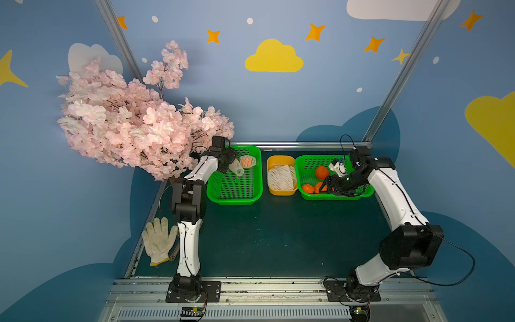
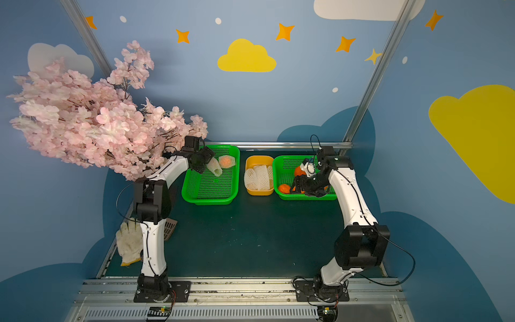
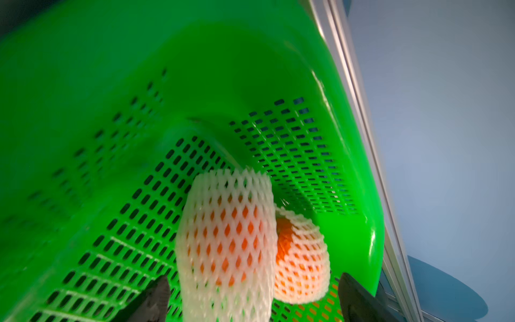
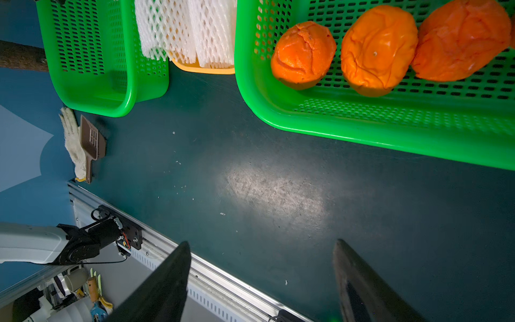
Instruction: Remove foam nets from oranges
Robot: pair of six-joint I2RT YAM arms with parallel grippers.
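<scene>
In the left green basket [image 1: 234, 194] lie two netted oranges: one in a long white foam net [image 3: 225, 241], the other in a shorter net [image 3: 303, 263] beside it. My left gripper is open over the long netted one, at the back of that basket. Bare oranges [image 4: 378, 45] sit in the right green basket [image 4: 375, 140]. My right gripper is open above that basket's front area, with nothing between its fingers. White foam nets [image 2: 259, 178] fill the yellow container [image 2: 259, 191] between the baskets.
Pink blossom branches [image 1: 123, 123] crowd the left arm at back left. A glove [image 1: 158, 241] and a brown tool [image 4: 91, 139] lie at the table's left. The front middle of the table [image 1: 279, 236] is clear.
</scene>
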